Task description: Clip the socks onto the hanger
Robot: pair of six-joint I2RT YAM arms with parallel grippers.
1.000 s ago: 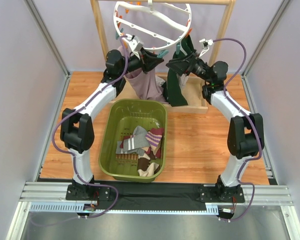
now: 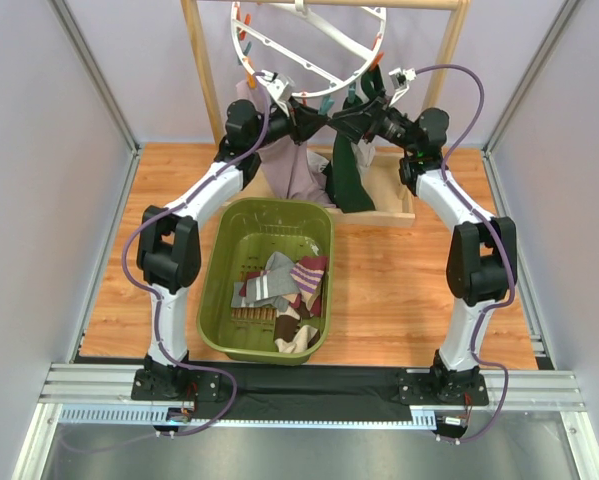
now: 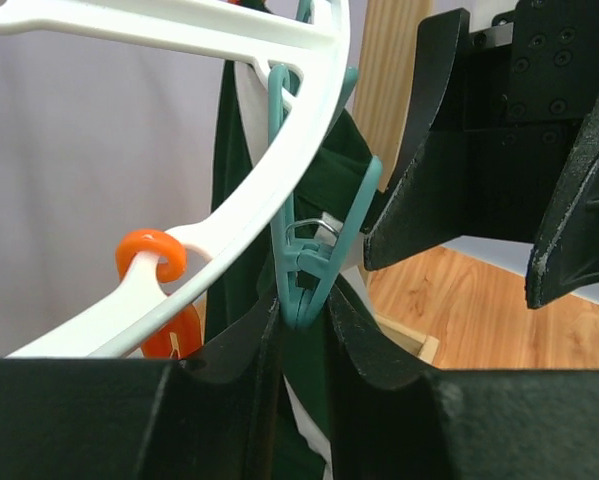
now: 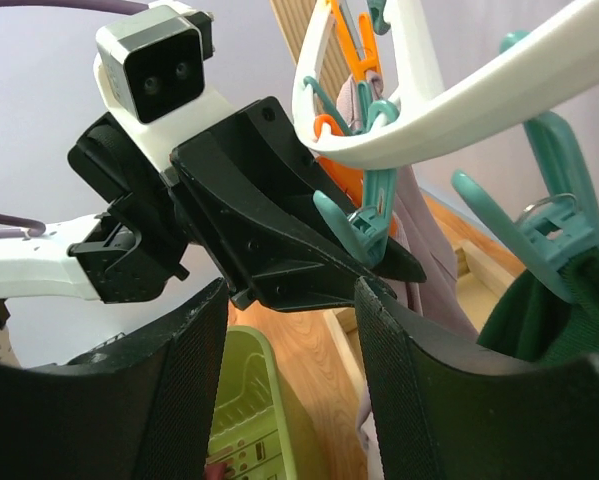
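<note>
The white hanger ring [image 2: 309, 60] hangs from the wooden frame with teal and orange clips. My left gripper is shut on a teal clip [image 3: 304, 260] at the ring's front. My right gripper is at the ring beside it, fingertips well apart; it holds nothing. Dark green cloth [image 4: 569, 310] hangs from a clip beside the right gripper, and pink cloth [image 2: 294, 175] hangs behind the left one. Socks [image 2: 279, 290] lie in the green bin [image 2: 264, 225].
A wooden tray [image 2: 389, 200] sits under the hanger at the back. The tabletop [image 2: 389, 310] right of the bin is bare.
Over the last second the left gripper shifted slightly right along the ring with the clip, and the right arm shifted slightly left. The ring turned a little.
</note>
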